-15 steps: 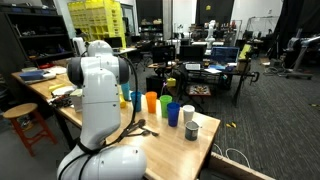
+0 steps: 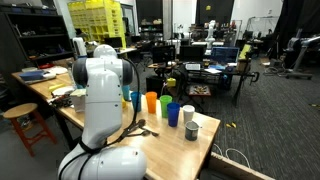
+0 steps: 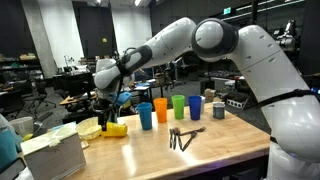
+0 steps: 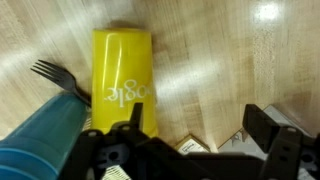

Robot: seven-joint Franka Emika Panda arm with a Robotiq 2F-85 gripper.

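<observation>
A yellow cylindrical cup or can (image 4: 122,80) with white lettering lies on its side on the wooden table in the wrist view. My gripper stands open, with one finger overlapping the lower right of the yellow thing and the other over a pale object on the table; nothing is between them. In exterior view 2 the gripper (image 3: 104,114) hangs at the far left part of the table, just above and left of the yellow cup (image 3: 117,130). My gripper is hard to make out in exterior view 1, where the arm hides much of that area.
A blue cup (image 4: 40,140) and a black fork (image 4: 60,77) lie close to the yellow thing. Several coloured cups, among them an orange cup (image 3: 160,110), stand along the table. Dark utensils (image 3: 183,137) lie mid-table, and a white box (image 3: 55,155) sits left.
In exterior view 1 the upper arm has come down over the last second. The cups on the table stand where they were.
</observation>
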